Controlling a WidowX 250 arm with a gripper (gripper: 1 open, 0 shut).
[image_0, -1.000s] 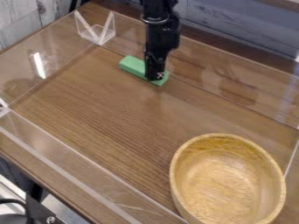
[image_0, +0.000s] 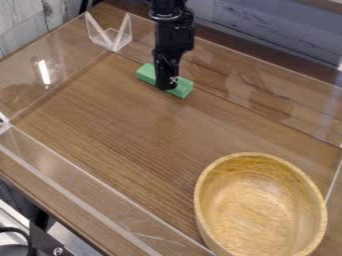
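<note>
A black robot gripper (image_0: 167, 76) reaches down from the top centre onto a green rectangular block (image_0: 150, 74) lying on the wooden table (image_0: 134, 160). The fingertips are at the block's middle and appear shut; whether anything is between them is hidden by the dark gripper and the small view.
A large cream oval bowl (image_0: 261, 215) sits at the lower right. A clear V-shaped holder (image_0: 110, 32) stands at the upper left, and a clear object lies at the left edge. The middle of the table is clear.
The gripper's upper part has shifted slightly left and stands more upright over the block. The green block looks nearly unchanged in place.
</note>
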